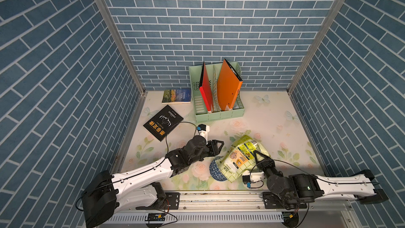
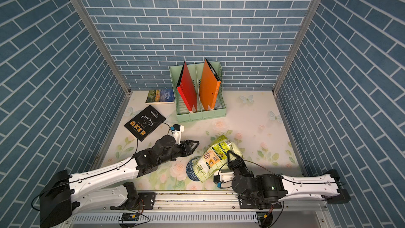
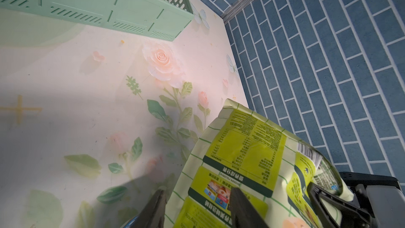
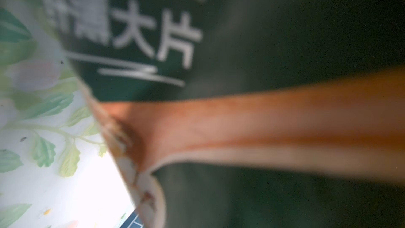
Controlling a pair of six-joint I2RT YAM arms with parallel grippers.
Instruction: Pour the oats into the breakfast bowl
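A pale green oats bag (image 1: 240,157) leans tilted over the patterned blue bowl (image 1: 216,169), its lower left end covering much of the bowl. My right gripper (image 1: 262,157) is shut on the bag's right side; up close, the bag's dark green and orange print (image 4: 253,114) fills most of the right wrist view. To the bag's left, clear of it, my left gripper (image 1: 220,144) stands open and empty. Its two fingers (image 3: 157,211) show blurred in the left wrist view, with the bag (image 3: 249,156) beyond them. The bag's mouth and the bowl's inside are hidden.
A green file rack (image 1: 219,114) holding a red folder (image 1: 205,88) and an orange folder (image 1: 228,85) stands at the back. A black book (image 1: 163,122) and a smaller book (image 1: 176,96) lie at left. The table's right side is free.
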